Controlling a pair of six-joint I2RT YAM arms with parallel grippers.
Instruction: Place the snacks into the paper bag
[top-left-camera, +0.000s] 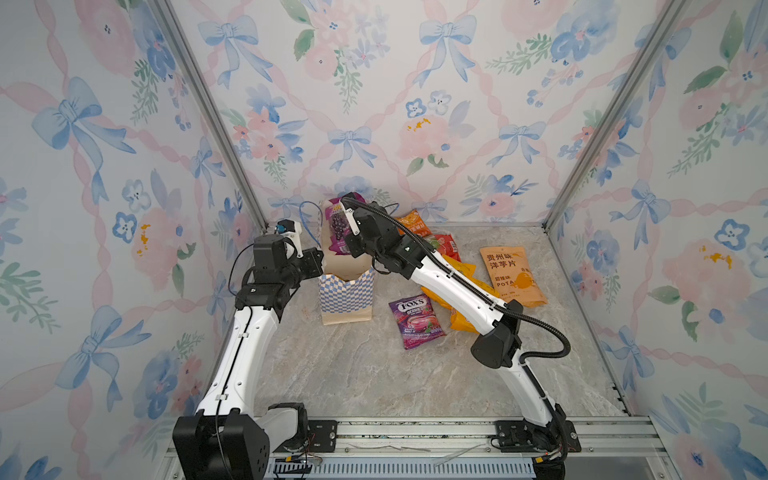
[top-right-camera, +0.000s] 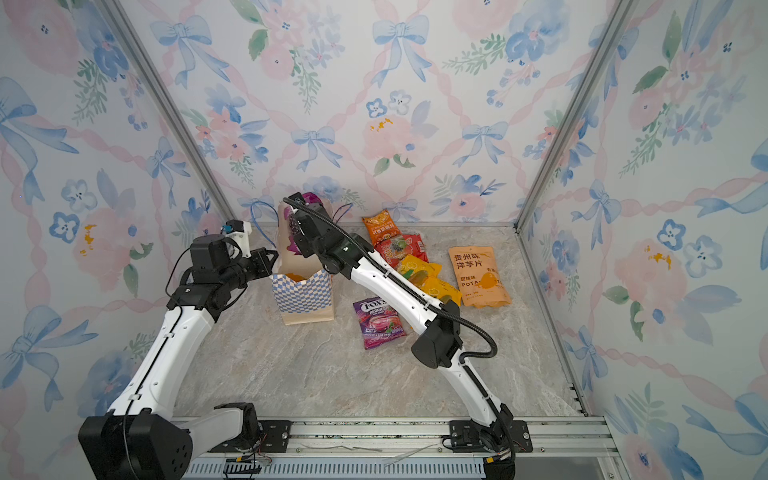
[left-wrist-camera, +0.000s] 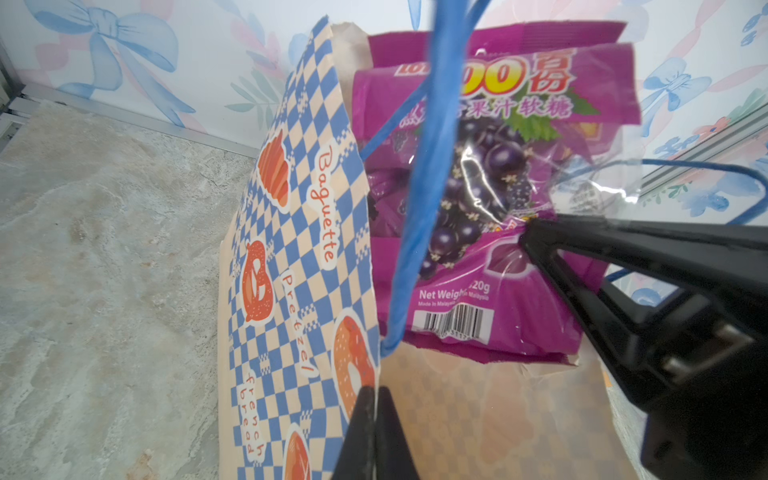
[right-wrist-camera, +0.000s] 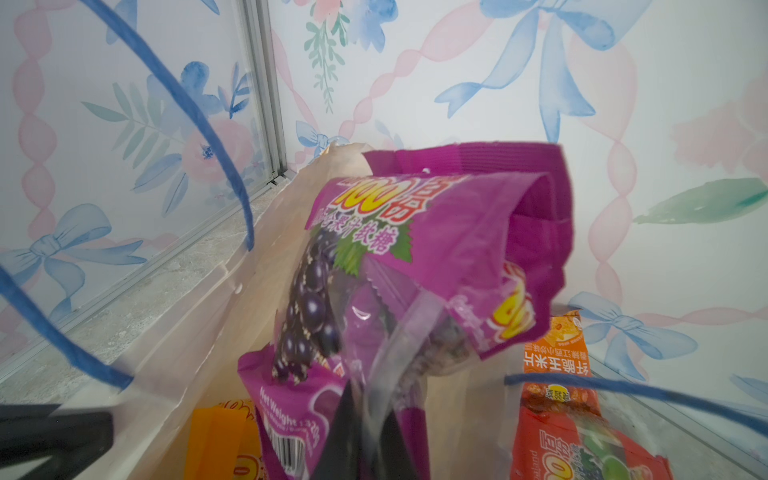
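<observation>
The paper bag (top-left-camera: 346, 297), blue-checked with blue cord handles, stands upright with its mouth facing up. My left gripper is shut on the bag's side edge. Above the bag's mouth hangs a purple blackcurrant candy packet (left-wrist-camera: 472, 184), pinched at its side by my right gripper, which is shut on it. The packet hangs in front of the bag's far inner side. An orange packet (right-wrist-camera: 224, 440) shows inside the bag. On the table lie a purple FOX'S packet (top-right-camera: 379, 322), yellow packets (top-right-camera: 438, 289), a red packet (top-right-camera: 400, 246), an orange packet (top-right-camera: 379, 226) and a tan potato packet (top-right-camera: 478, 276).
A blue handle loop (right-wrist-camera: 184, 104) rises at the bag's left and another handle (right-wrist-camera: 640, 392) crosses at its right. The right arm (top-left-camera: 456, 284) spans over the loose snacks. The table's front (top-left-camera: 360, 376) is clear.
</observation>
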